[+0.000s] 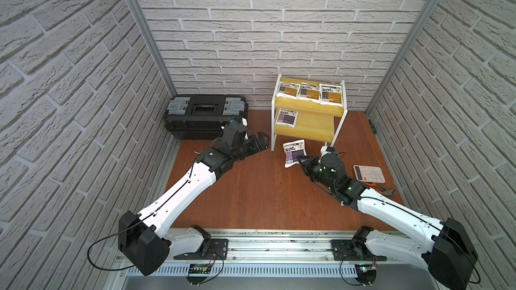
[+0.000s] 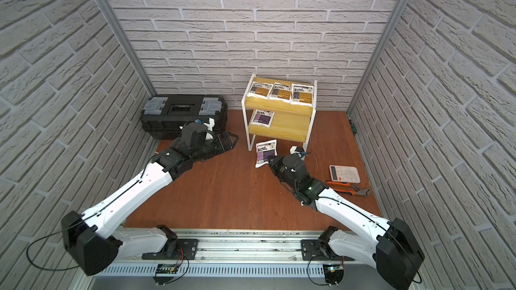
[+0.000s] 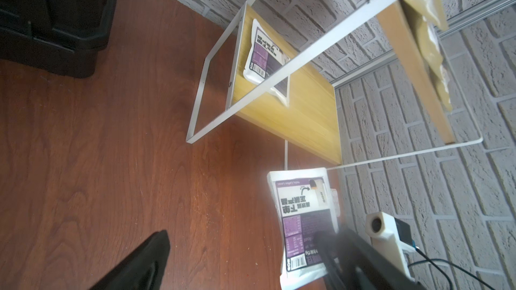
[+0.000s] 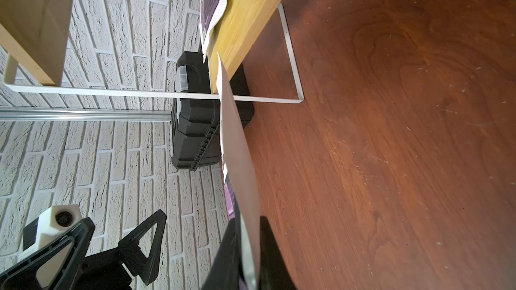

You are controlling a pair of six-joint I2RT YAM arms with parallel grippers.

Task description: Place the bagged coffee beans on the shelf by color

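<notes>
My right gripper is shut on the edge of a white coffee bag with a purple label (image 1: 294, 153). It holds the bag (image 3: 306, 220) in front of the shelf's lower board (image 1: 309, 126), apart from it. On the left part of that board lies another purple-labelled bag (image 1: 286, 117). Three bags with orange-yellow labels (image 1: 309, 91) lie side by side on the upper board (image 1: 309, 105). My left gripper (image 1: 263, 141) hovers left of the shelf with its fingers spread and nothing between them; the left wrist view shows two blurred fingers (image 3: 142, 263).
The shelf's white frame (image 1: 337, 131) has legs standing on the table. A black toolbox (image 1: 205, 123) sits at the back left. At right are a calculator (image 2: 344, 174) and orange-handled pliers (image 2: 349, 189). The front middle of the table (image 1: 258, 198) is clear.
</notes>
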